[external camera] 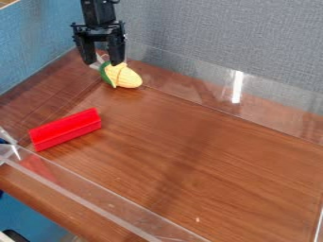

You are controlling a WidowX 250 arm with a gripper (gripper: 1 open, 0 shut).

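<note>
My gripper (98, 53) hangs open at the upper left of the camera view, near the back wall. Just below it, a toy corn (123, 76) with yellow body and green husk lies on the wooden floor, apart from the fingertips as far as this view shows. A red bar-shaped block (64, 128) lies at the left, nearer the front.
Clear plastic walls (127, 203) edge the wooden tray floor (214, 161), with blue and grey panels behind. The middle and right of the floor are empty. A small dark blue item at the left edge is too cut off to identify.
</note>
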